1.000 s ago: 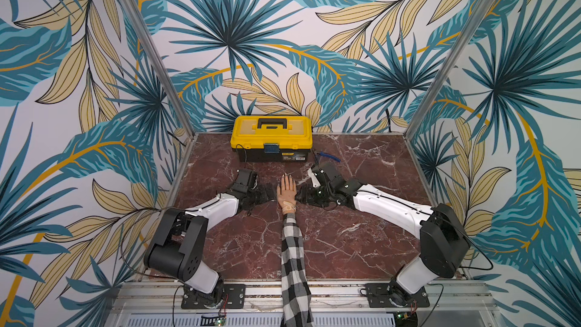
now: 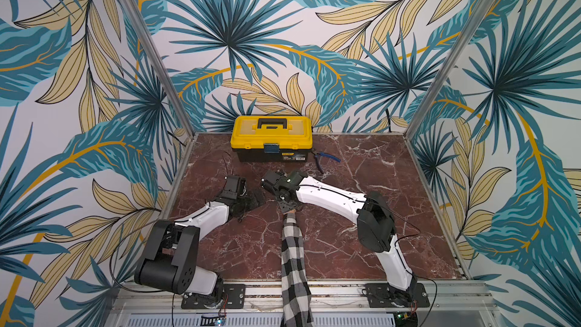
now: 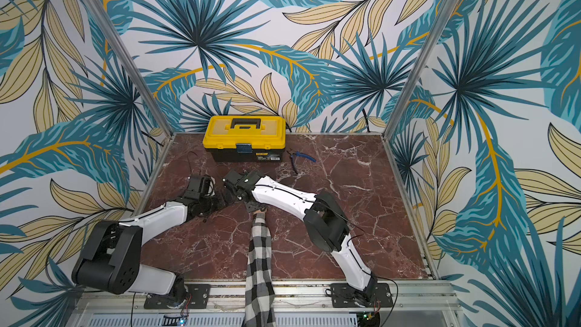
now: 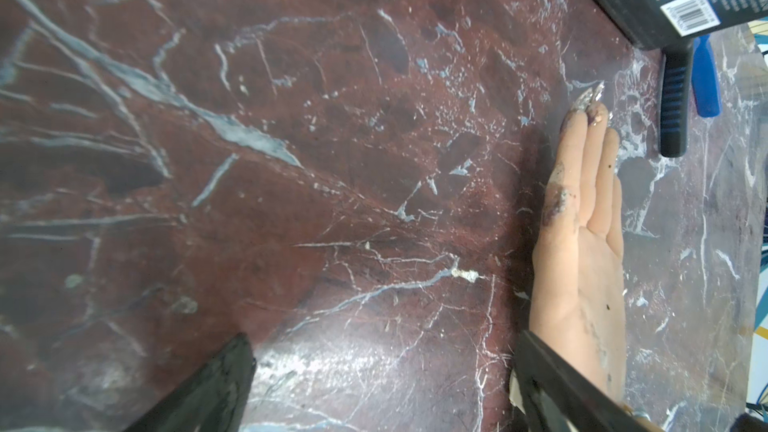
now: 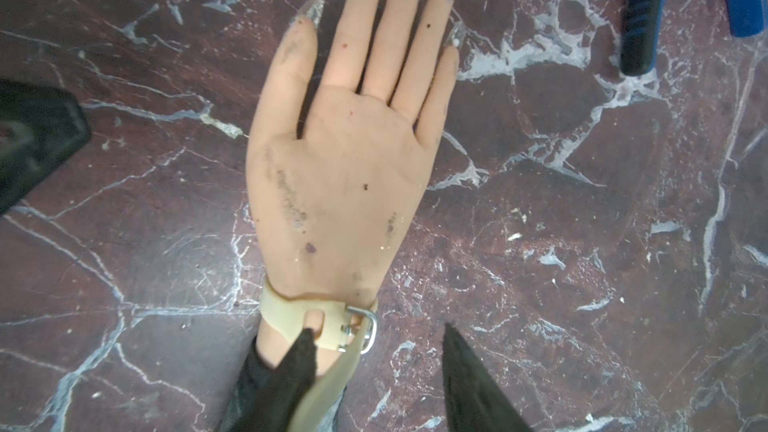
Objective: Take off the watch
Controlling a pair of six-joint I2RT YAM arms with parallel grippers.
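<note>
A mannequin hand (image 5: pixel 344 168) lies palm up, with a cream watch strap (image 5: pixel 300 316) around its wrist. The strap passes through a metal buckle (image 5: pixel 368 328), and its loose tail (image 5: pixel 332 384) rises toward the camera, close to one finger of my right gripper. That gripper hangs over the wrist with a gap between its fingers. In the left wrist view, my left gripper is open with only bare table between its fingers, the hand by its right finger. The watch face is hidden under the wrist; the right arm covers the hand in both top views.
A yellow and black toolbox (image 2: pixel 271 139) stands at the back of the marble table. Blue-handled pliers (image 2: pixel 326 157) lie beside it. A checkered sleeve (image 2: pixel 293 260) runs to the front edge. Bare table (image 2: pixel 387 175) shows at the right.
My left gripper has shifted slightly left, away from the hand.
</note>
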